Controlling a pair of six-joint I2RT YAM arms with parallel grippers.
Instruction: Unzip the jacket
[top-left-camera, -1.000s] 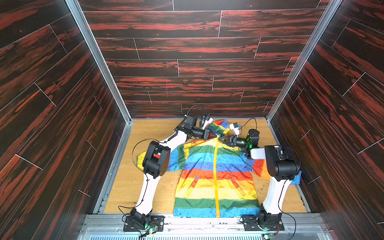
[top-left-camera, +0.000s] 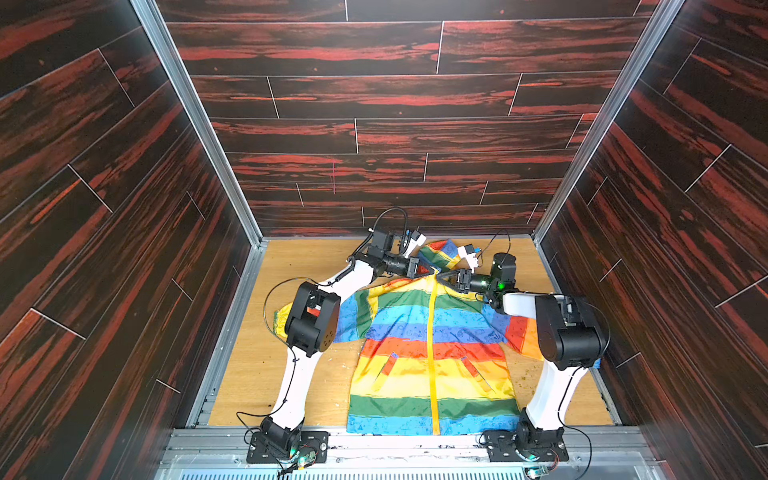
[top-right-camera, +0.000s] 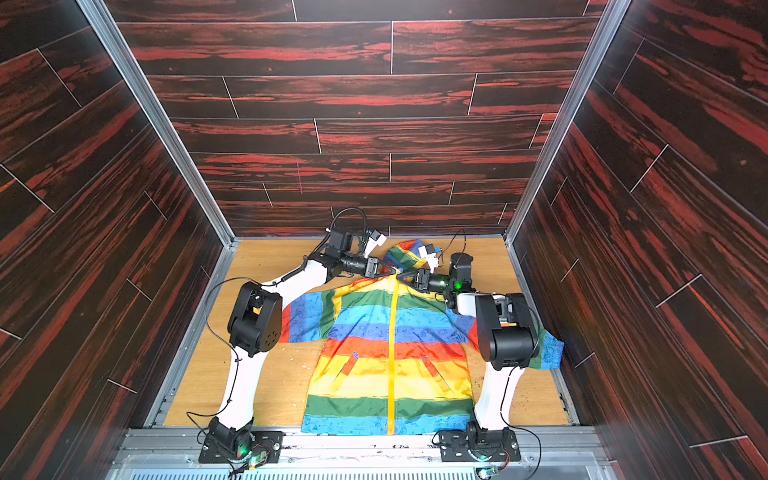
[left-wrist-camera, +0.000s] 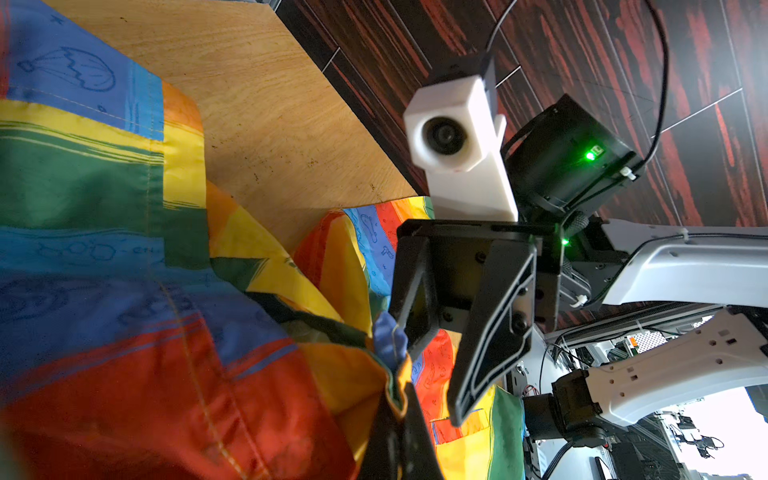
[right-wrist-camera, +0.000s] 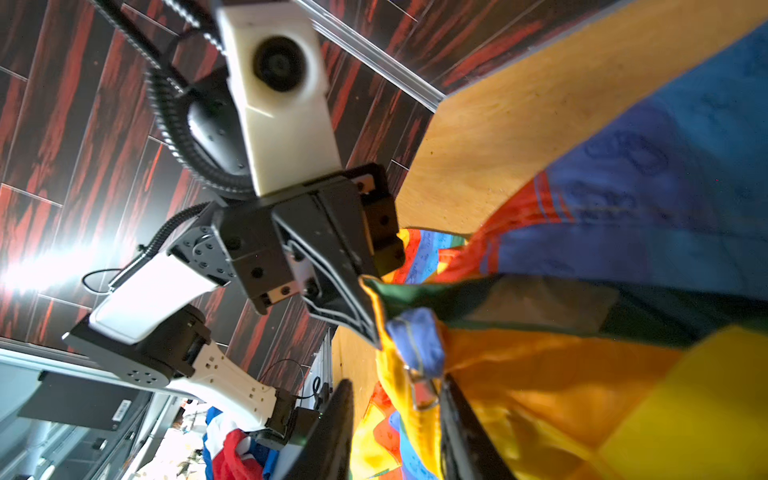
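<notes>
A rainbow-striped jacket (top-left-camera: 468, 376) lies spread on the table, front up, with a yellow strip (top-left-camera: 433, 360) running down its middle. At its neck, my left gripper is shut on the collar edge, holding it raised. The right wrist view shows a blue tab (right-wrist-camera: 419, 340) at the collar and a small metal zipper pull (right-wrist-camera: 424, 392) hanging just below it. My right gripper is partly open around the height of this pull; its fingers (right-wrist-camera: 468, 432) stand on either side, and no firm hold on the pull shows. From above, both grippers hide part of the neck.
The hood (top-left-camera: 440, 254) lies beyond the grippers toward the back wall. Sleeves spread out to both sides beneath the arms. Bare wooden table (top-left-camera: 320, 384) shows left of the jacket. My two grippers are very close together at the collar.
The right arm has shifted slightly, its elbow going a little to the right while its gripper stays at the neck. The left arm and jacket body look unchanged.
</notes>
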